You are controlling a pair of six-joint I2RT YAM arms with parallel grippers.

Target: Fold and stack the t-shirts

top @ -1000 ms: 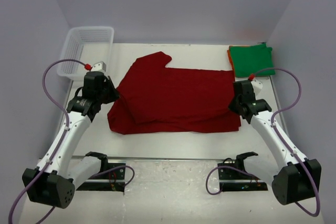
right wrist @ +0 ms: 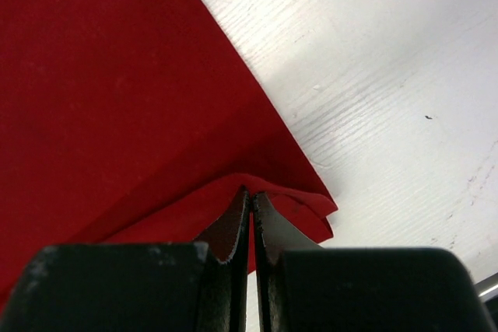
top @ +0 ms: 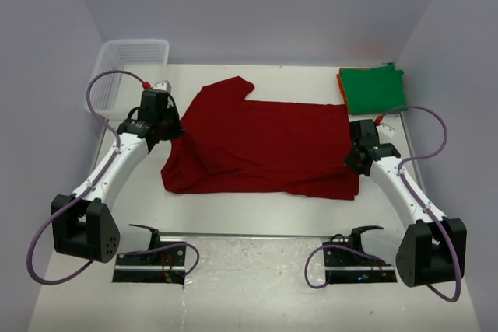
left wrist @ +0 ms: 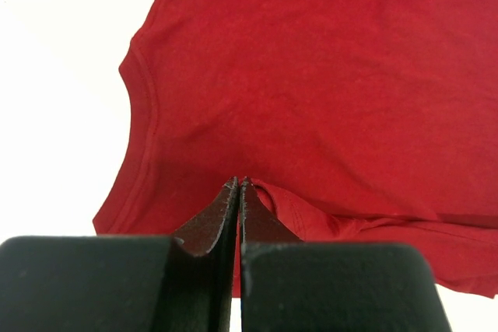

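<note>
A red t-shirt (top: pixel 272 134) lies spread over the middle of the table, one sleeve pointing to the back. Its near side is lifted in folds between the two arms. At its left end my left gripper (top: pixel 180 133) is shut on a fold of the red cloth; in the left wrist view the raised fold (left wrist: pixel 299 211) runs from the fingertips. My right gripper (top: pixel 349 165) is shut at the right end, where the right wrist view shows a turned-up edge (right wrist: pixel 299 196) of the shirt pinched at the tips.
A folded green t-shirt (top: pixel 372 89) rests at the back right, with an orange one (top: pixel 340 87) showing beneath. An empty-looking white basket (top: pixel 99 75) stands at the back left. Bare table (top: pixel 257 215) runs along the front.
The left gripper has moved slightly right and toward the back, the right one slightly right. The shirt's near left edge has shifted with them, and a new crease shows by the left gripper.
</note>
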